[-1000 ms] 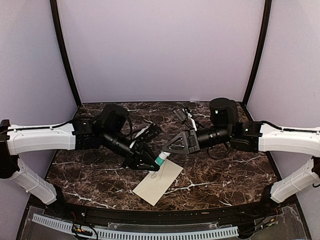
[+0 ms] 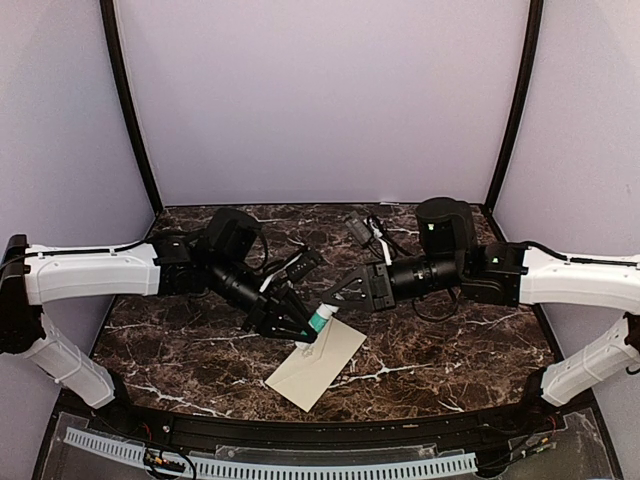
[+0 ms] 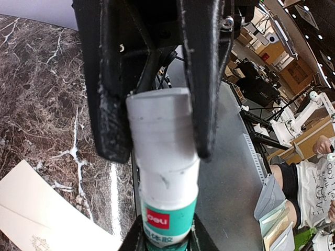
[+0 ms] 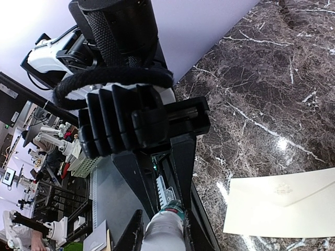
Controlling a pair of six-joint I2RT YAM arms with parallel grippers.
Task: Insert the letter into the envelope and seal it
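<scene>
Above the table, a glue stick [image 2: 318, 323] with a green body and white cap is held between both grippers. My left gripper [image 2: 310, 334] is shut on the green end, and its fingertips show at the bottom of the left wrist view. Around the white cap [image 3: 162, 130] my right gripper [image 2: 333, 300] is shut, seen from the other side in that view. The cream envelope [image 2: 318, 372] lies flat on the table below, partly covered by the left gripper in the top view. No separate letter can be seen.
The dark marble tabletop [image 2: 440, 365] is bare around the envelope. A white toothed strip [image 2: 330, 470] runs beyond its front edge, and a pale wall [image 2: 330, 110] stands behind. Both arms meet near the middle.
My left forearm has shifted slightly to the right over the last second. The right arm, glue stick and envelope look nearly unmoved; the cap and body stay together between the grippers.
</scene>
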